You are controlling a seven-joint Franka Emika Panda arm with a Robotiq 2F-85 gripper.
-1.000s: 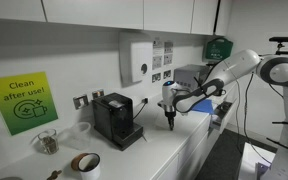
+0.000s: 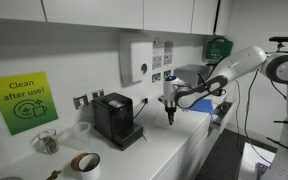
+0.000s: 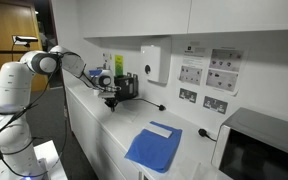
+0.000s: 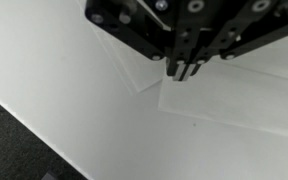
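In the wrist view my gripper points down with its fingers together, and nothing shows between them. Below it, pale flat sheet-like shapes (image 4: 234, 104) lie on the white counter; whether they are paper or cloth is unclear. The first exterior view has the gripper (image 2: 171, 120) just over the counter, to the right of the black coffee machine (image 2: 117, 119). From the other side, the gripper (image 3: 111, 105) hangs low over the far part of the counter, well away from the blue cloth (image 3: 155, 148).
A white mug (image 2: 88, 165), a glass jar (image 2: 48, 141) and a clear container (image 2: 81, 131) stand left of the coffee machine. A microwave (image 3: 259, 150) occupies the other end. A wall dispenser (image 3: 151, 60) hangs above. Bare counter (image 3: 119, 130) separates gripper and cloth.
My gripper has risen slightly from the counter, and the arm's wrist has lifted with it. The objects on the counter have stayed put.
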